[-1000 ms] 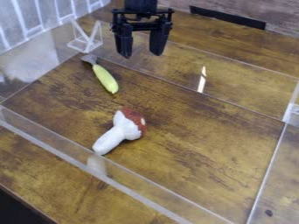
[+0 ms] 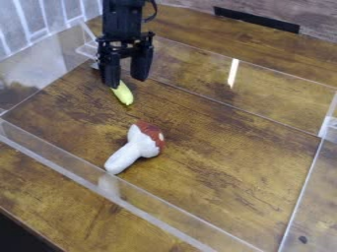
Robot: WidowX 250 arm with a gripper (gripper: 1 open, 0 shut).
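My black gripper [image 2: 126, 69] is open in the upper left of the camera view, hanging low over a yellow-green elongated object [image 2: 124, 94], whose far end it partly hides. A white toy mushroom with a red-brown cap [image 2: 134, 148] lies on its side on the wooden surface lower in the view, apart from the gripper.
Clear low walls [image 2: 158, 221] border the wooden work area [image 2: 237, 157], which is bare on the right. A clear plastic piece at the upper left is partly hidden behind the gripper.
My gripper has come down and to the left, from above and behind the yellow-green object to over its far end. The mushroom has not moved.
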